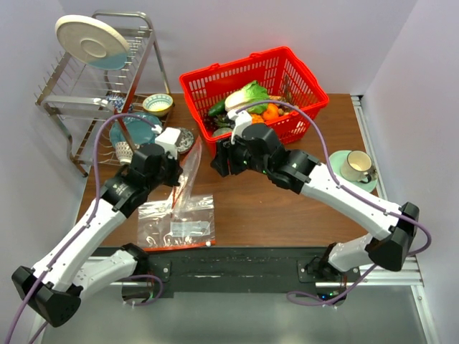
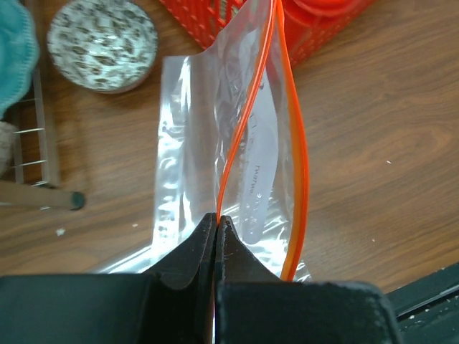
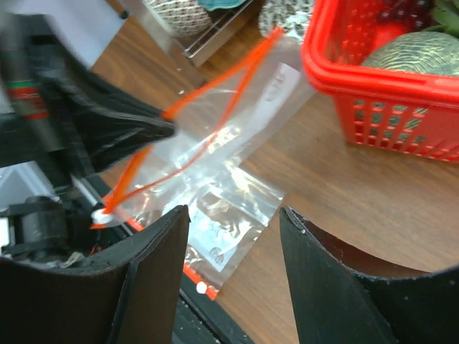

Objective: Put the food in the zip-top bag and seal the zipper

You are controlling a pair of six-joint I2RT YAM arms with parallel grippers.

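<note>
A clear zip bag [image 2: 190, 143] with an orange zipper edge hangs from my left gripper, which is shut on one side of the zipper rim; the two orange edges stand apart, so the mouth is partly open. A second clear bag [image 1: 176, 222] lies flat on the table below. To the right, my right gripper has its fingers apart with nothing between them, short of the bags. Inside the red basket [image 1: 315, 97] lies food: a leafy cabbage [image 1: 247, 95], an orange [image 1: 270, 112] and a dark green cucumber [image 1: 216, 108] among others.
At the back left stands a metal dish rack [image 1: 79, 102] with plates and bowls. A patterned round dish [image 2: 102, 44] sits close by the held bag. On the right, a mug [image 1: 355, 166] rests on a green plate [image 1: 334, 172]. The table's middle right is clear.
</note>
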